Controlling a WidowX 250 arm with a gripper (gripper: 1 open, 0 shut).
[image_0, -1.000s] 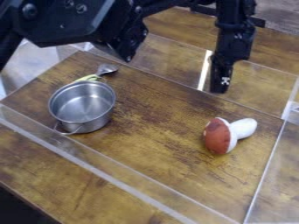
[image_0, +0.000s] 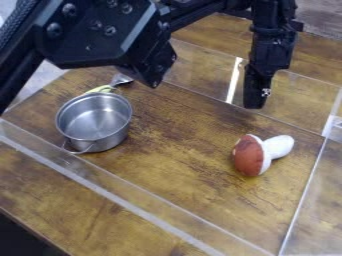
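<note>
My black gripper (image_0: 255, 100) hangs at the upper right with its fingertips low near the tabletop, beside a thin white strip (image_0: 235, 80), and it looks shut with nothing visible between its fingers. A steel pot (image_0: 94, 122) stands at the left. A toy mushroom with a red-brown cap (image_0: 249, 155) and white stem (image_0: 278, 146) lies at the lower right, in front of the gripper and apart from it.
Behind the pot a small metal utensil (image_0: 119, 80) and a yellow-green item lie partly hidden by the arm. Clear panel edges border the wooden table (image_0: 147, 195). The centre and front of the table are clear.
The gripper has shifted very slightly and the arm's upper body has moved a little, covering more of the metal utensil. The pot and mushroom have not moved.
</note>
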